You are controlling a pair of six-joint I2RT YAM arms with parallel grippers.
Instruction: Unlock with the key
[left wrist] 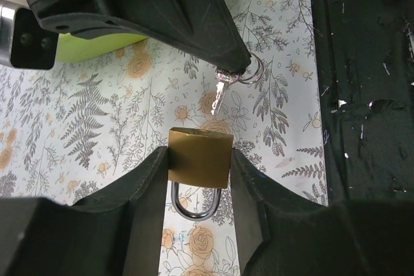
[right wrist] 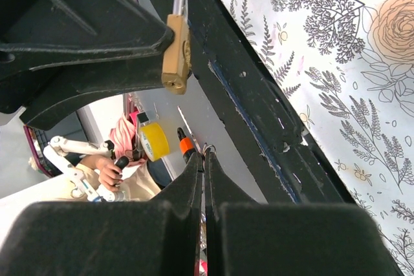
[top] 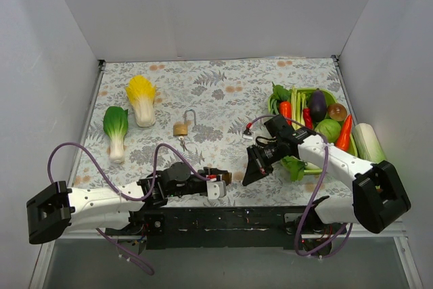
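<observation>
My left gripper is shut on the sides of a brass padlock (left wrist: 200, 158). The lock's silver shackle (left wrist: 196, 216) points away from the key, and both legs appear to meet the body. My right gripper is shut on a small silver key, its fingertips hiding the head. In the left wrist view the key (left wrist: 220, 98) points toward the padlock's end face, with a visible gap between them. A ring (left wrist: 255, 72) hangs beside the key. From above, my right gripper (top: 245, 182) stands just right of the held padlock (top: 228, 178).
Another brass padlock (top: 180, 128) lies behind with its shackle swung open and keys hanging from it. A green basket (top: 323, 91) of vegetables stands at right, a cabbage (top: 367, 143) beside it. Bok choy (top: 116, 130) and a yellow cabbage (top: 141, 96) lie at left.
</observation>
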